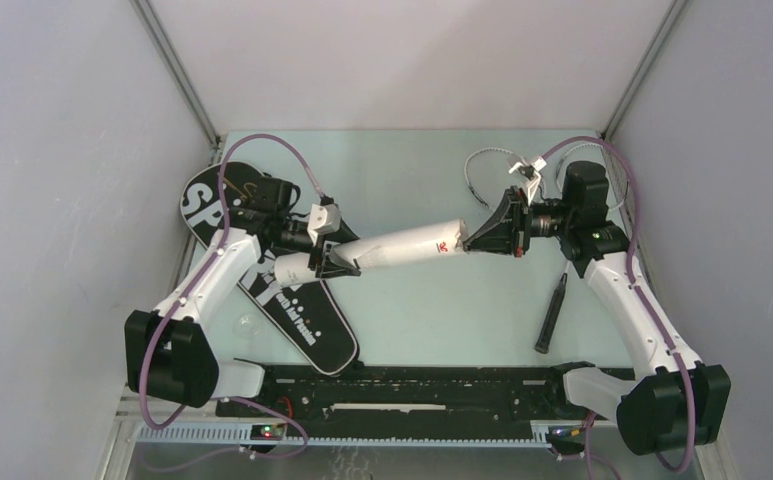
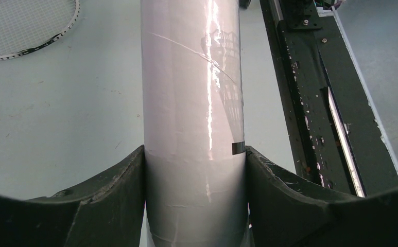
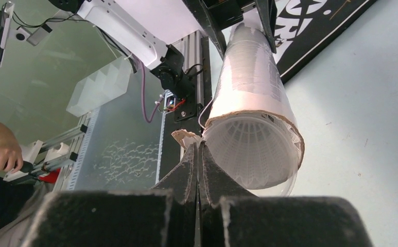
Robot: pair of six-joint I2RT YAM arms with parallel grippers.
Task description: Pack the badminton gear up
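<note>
My left gripper (image 1: pixel 334 260) is shut around the white shuttlecock tube (image 1: pixel 412 246), with a finger pressed on either side of it in the left wrist view. The tube is held above the table, its open end towards the right arm. In the right wrist view, a white netted shuttlecock skirt (image 3: pixel 243 149) shows inside that open end, and clear plastic shows along the lower rim. My right gripper is shut, its tips beside the tube's rim near a torn cardboard flap (image 3: pixel 185 137). The thin edge of the shuttlecock skirt is pinched between its fingers.
A black racket cover (image 1: pixel 307 325) lies under the left arm. Racket hoops (image 1: pixel 469 178) rest at the back right, partly hidden by the right arm, with a dark racket handle (image 1: pixel 552 315) in front. A clear round piece (image 1: pixel 247 325) lies front left. The middle table is bare.
</note>
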